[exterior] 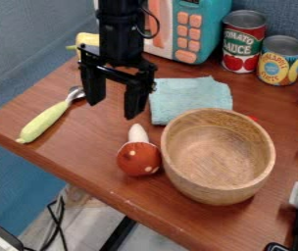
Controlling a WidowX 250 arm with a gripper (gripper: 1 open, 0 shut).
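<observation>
My black gripper (113,98) hangs open over the left middle of the wooden table, its two fingers apart with nothing visible between them. Left of it lies a spoon with a yellow-green handle (42,122). Below and to the right are a red-and-white mushroom toy (138,157) and a wooden bowl (216,176). A folded light-blue cloth (191,94) lies just right of the gripper.
A teal toy microwave (178,29), a tomato sauce can (242,49) and a yellow can (280,64) stand at the back. A yellow object (83,41) is partly hidden behind the arm. Dark appliances line the right edge. The table's front left holds the spoon.
</observation>
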